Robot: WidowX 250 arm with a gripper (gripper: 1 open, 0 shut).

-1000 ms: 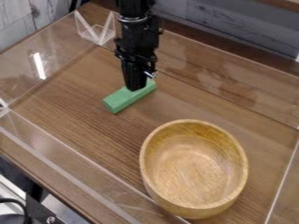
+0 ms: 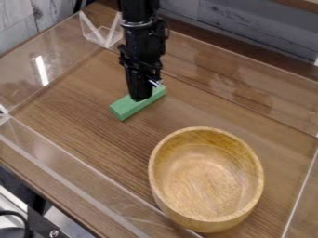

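Note:
My black gripper (image 2: 145,88) reaches down from the top centre over a green block (image 2: 130,107), which lies diagonally on the wooden table (image 2: 74,130). The fingertips are at the block's upper right part, partly covering it. The fingers look shut; whether they touch the block is hard to tell.
A large round wooden bowl (image 2: 205,177) sits at the lower right, apart from the block. The table is clear to the left and right of the block. Clear plastic pieces are at the left edge and top left, and a black cable is at the bottom left corner.
The gripper has shifted very slightly left over the block. The block and bowl look unmoved.

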